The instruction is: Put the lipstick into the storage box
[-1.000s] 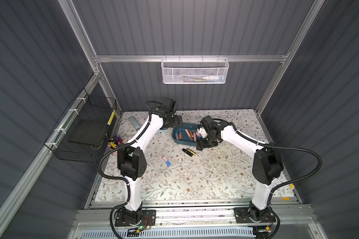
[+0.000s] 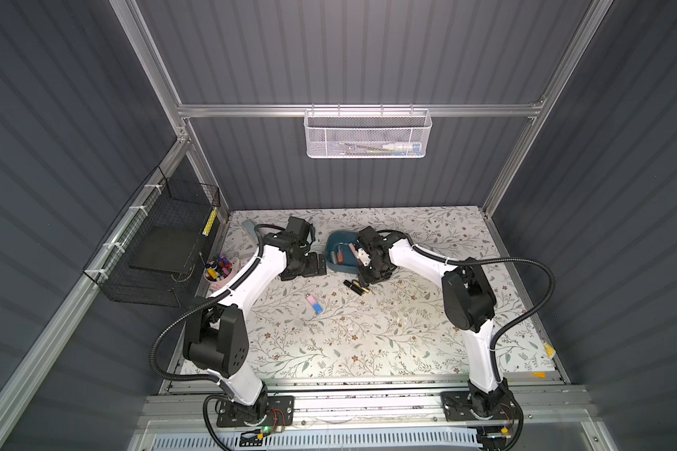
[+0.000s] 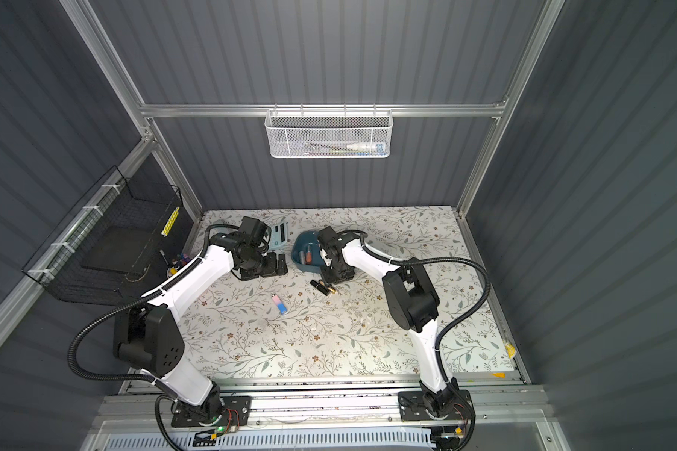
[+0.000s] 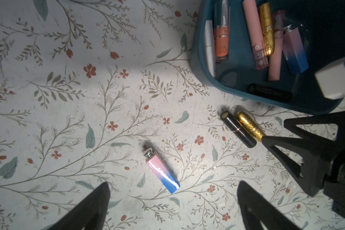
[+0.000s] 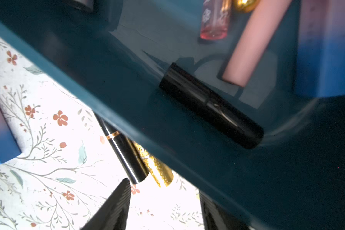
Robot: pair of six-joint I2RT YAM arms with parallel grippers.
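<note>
The teal storage box (image 4: pixel 204 65) holds several lipsticks, among them a black tube (image 5: pixel 210 105) lying along its near wall. Outside that wall a black lipstick (image 4: pixel 238 129) and a gold lipstick (image 4: pixel 250 125) lie side by side on the table. A pink-and-blue lipstick (image 4: pixel 162 170) lies apart, to their left. In the left wrist view my left gripper is open, empty, its blurred fingers either side of that lipstick's lower end. My right gripper is partly open with nothing between its fingers, close to the black and gold pair at the box's near edge.
The right gripper's arm covers the box's right end in the top views. A pink cup of pens (image 2: pixel 219 269) stands at the table's left edge. The front of the flowered table (image 2: pixel 383 338) is clear.
My left arm has come back toward the front and left, away from the box's far left side. My right gripper has shifted left along the box. The loose lipsticks have not moved.
</note>
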